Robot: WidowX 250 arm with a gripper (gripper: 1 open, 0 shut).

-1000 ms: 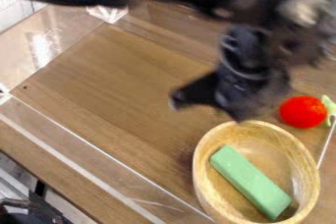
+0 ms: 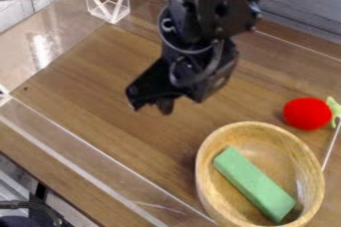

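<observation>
My dark gripper (image 2: 166, 96) hangs over the middle of the wooden table, open, with nothing seen between its fingers. It is above and to the left of a round tan bowl (image 2: 213, 186) at the lower right, which holds a long green block (image 2: 253, 183). A red round object (image 2: 306, 113), tomato-like, lies behind the bowl on the right, with a small pale green piece (image 2: 333, 108) beside it.
A clear plastic holder (image 2: 110, 2) stands at the back left. Clear strips run along the table's front-left edge (image 2: 94, 161). The table's left and middle (image 2: 80, 92) are free.
My gripper has moved left from near the bowl and red object, and now shows sharply where it was blurred. The objects on the table have not moved.
</observation>
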